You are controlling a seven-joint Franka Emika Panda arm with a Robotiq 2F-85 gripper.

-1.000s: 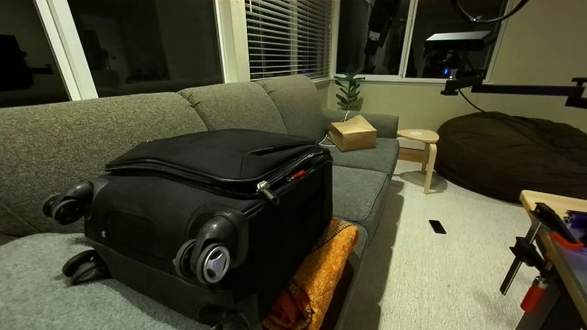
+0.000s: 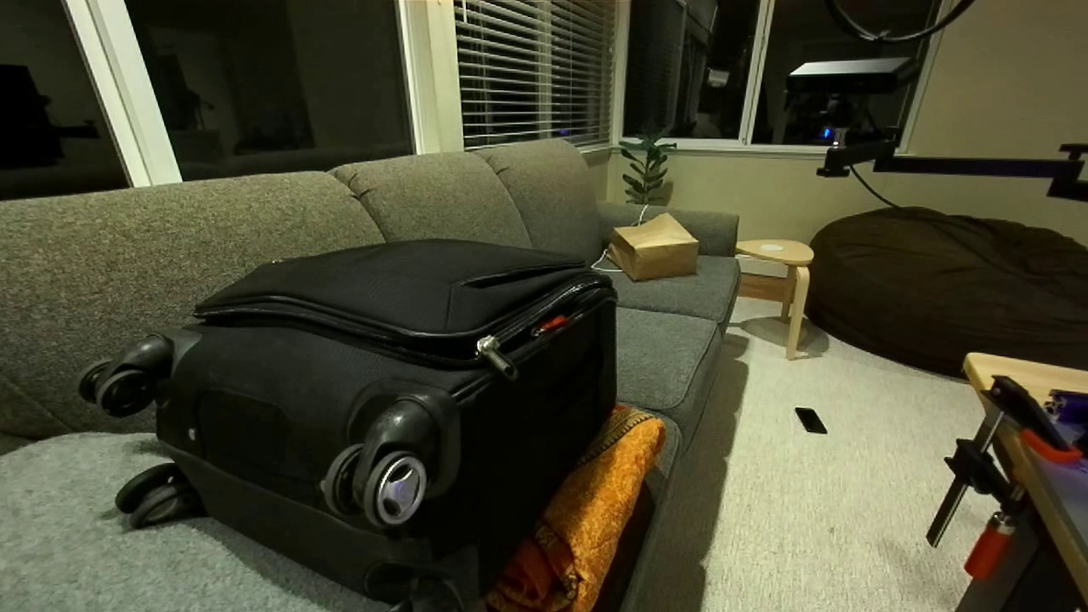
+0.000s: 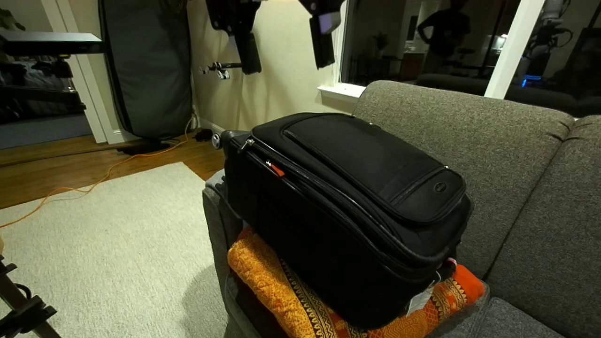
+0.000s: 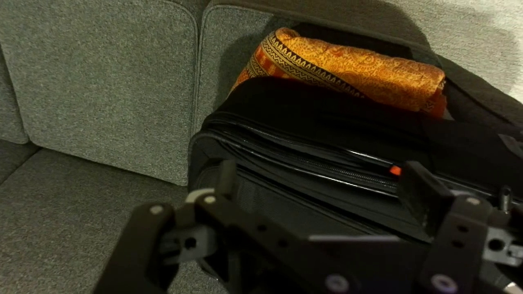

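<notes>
A black suitcase (image 2: pixel 408 296) lies flat on the grey couch, on a folded orange patterned cloth (image 3: pixel 265 270). Metal zipper pulls (image 2: pixel 495 355) sit at its wheeled end, and a small orange tab (image 3: pixel 276 168) shows along the zipper seam. High above the suitcase, my gripper (image 3: pixel 287 55) points down with its two fingers wide apart. Seen from the wrist, the open gripper spans the suitcase's zipper side, and nothing is held between its fingers. The orange tab (image 4: pixel 395 170) appears close beside the right finger in that view. Exterior view 1 does not show the gripper.
The couch back (image 3: pixel 450 121) rises behind the suitcase. Farther along the seat stands a brown paper bag (image 2: pixel 655 248). A wooden stool (image 2: pixel 780 252) and a dark beanbag (image 2: pixel 949 286) are beyond. A table with a clamp (image 2: pixel 984 479) edges in at right; carpet lies open between.
The suitcase and cloth have stayed put.
</notes>
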